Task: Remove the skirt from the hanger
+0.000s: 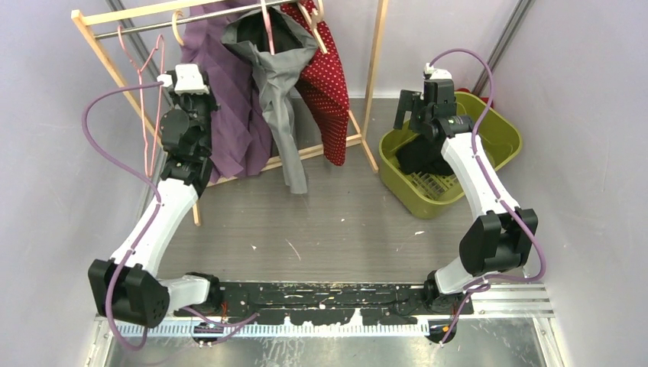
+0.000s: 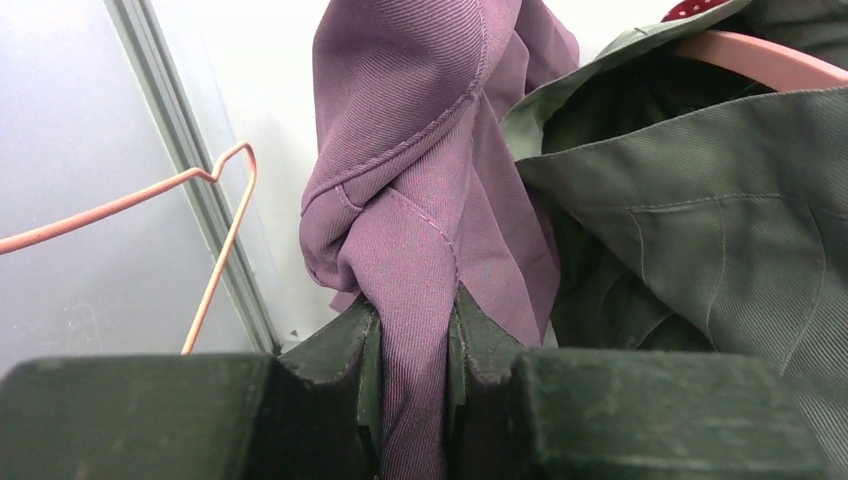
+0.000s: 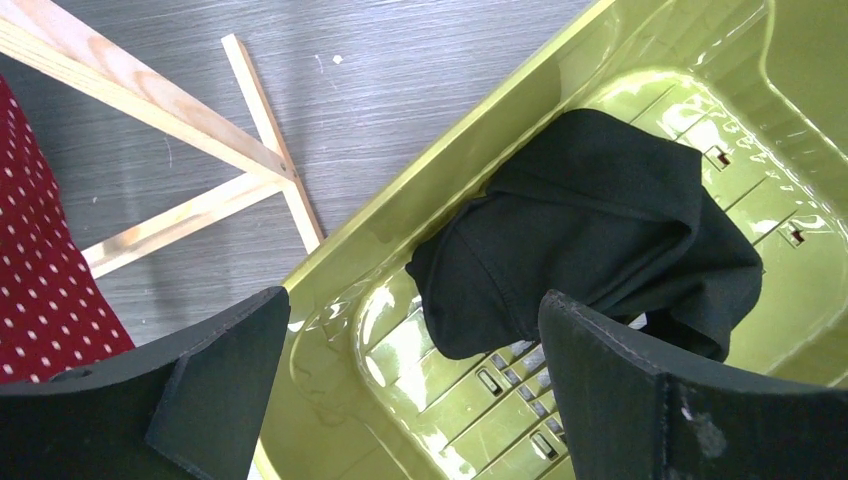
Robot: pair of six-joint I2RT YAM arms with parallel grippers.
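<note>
A purple skirt [image 1: 237, 115] hangs from the rack at the left, near a wooden hanger [image 1: 177, 29] whose lower part is hidden. My left gripper is shut on the skirt; the purple cloth [image 2: 410, 230] is bunched between its fingers and rises above them. Whether the hanger is still inside the cloth cannot be seen. Over the green basket [image 1: 500, 126] on the right, my right gripper stands open, nothing between its fingers. Black cloth [image 3: 590, 230] lies in the basket below it.
Grey trousers [image 1: 279, 92] on a pink hanger and a red dotted garment [image 1: 328, 92] hang right of the skirt. An empty pink hanger [image 2: 235, 190] is left of my left gripper. Bare floor [image 1: 344, 237] lies in front of the wooden rack [image 1: 372, 73].
</note>
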